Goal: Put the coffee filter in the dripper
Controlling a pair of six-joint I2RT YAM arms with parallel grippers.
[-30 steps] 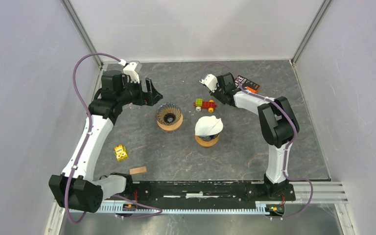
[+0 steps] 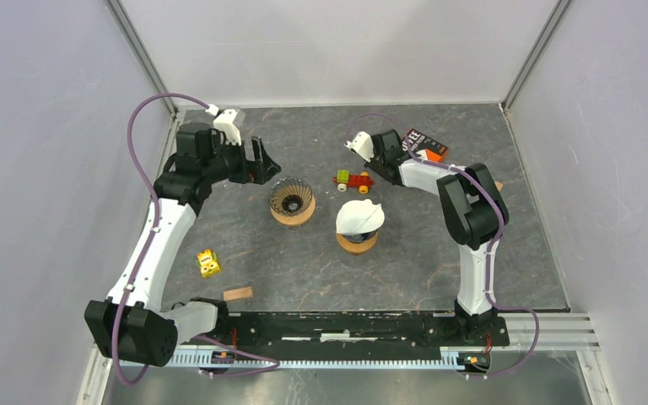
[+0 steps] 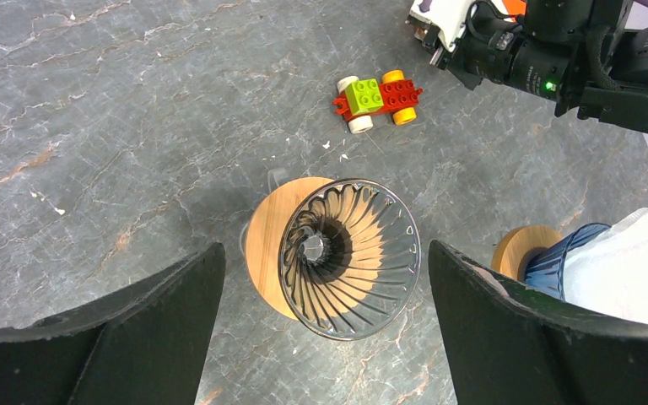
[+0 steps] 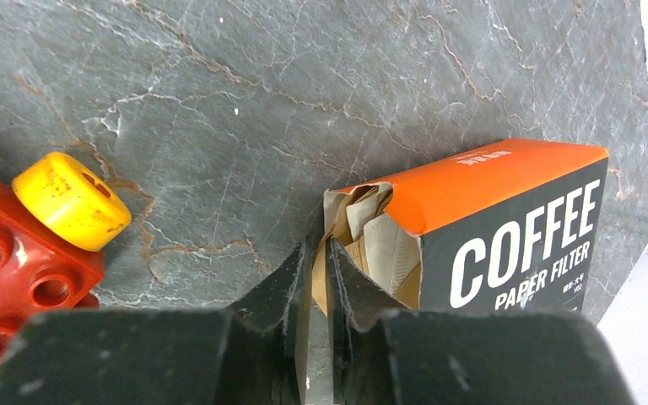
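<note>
The empty clear dripper (image 3: 346,257) on a wooden base (image 2: 291,218) lies below my open left gripper. A second holder on wood, with white paper (image 2: 359,217) draped over it, stands right of it. My right gripper has its fingertips close together at the torn open end of the orange and black coffee filter box (image 4: 515,245), where tan paper shows inside; whether anything is between them is unclear.
A red and green toy car (image 2: 353,182) sits just left of the right gripper. A yellow toy (image 2: 208,262) and a wooden block (image 2: 238,294) lie front left. The back left floor is clear.
The right arm has shifted slightly leftward and toward the back at the elbow since a second ago, the gripper moving down at the box. The left arm is unchanged.
</note>
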